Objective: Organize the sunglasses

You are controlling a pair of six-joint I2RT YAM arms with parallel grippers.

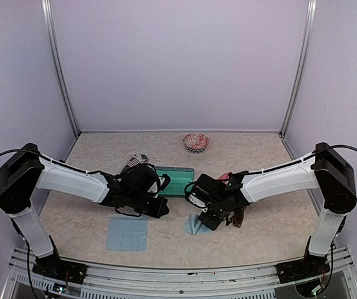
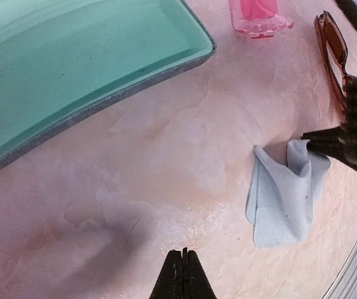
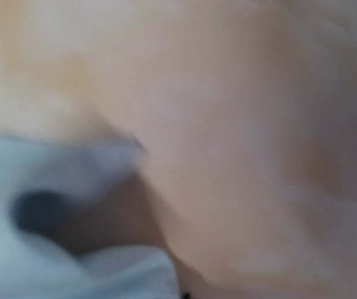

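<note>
My left gripper is shut with nothing between its fingers, above bare table. A small light-blue cloth [image 2: 282, 208] lies to its right, apart from it, with one edge folded up. My right gripper is shut on that raised edge; in the right wrist view the cloth [image 3: 35, 268] is blurred and the fingers are barely visible. Brown sunglasses [image 2: 334, 47] rest beyond the right gripper, partly covered by it. Pink clear-framed sunglasses [image 2: 256, 25] show at the top edge. A teal tray [image 2: 97, 68] is at upper left, its visible part empty.
A second blue cloth [image 1: 126, 234] is spread flat at front left. A striped item [image 1: 137, 161] lies beside the tray, partly behind the left arm. Toward the back sits a red-and-white patterned item [image 1: 195, 142]. The back table is clear except for the red-and-white patterned item.
</note>
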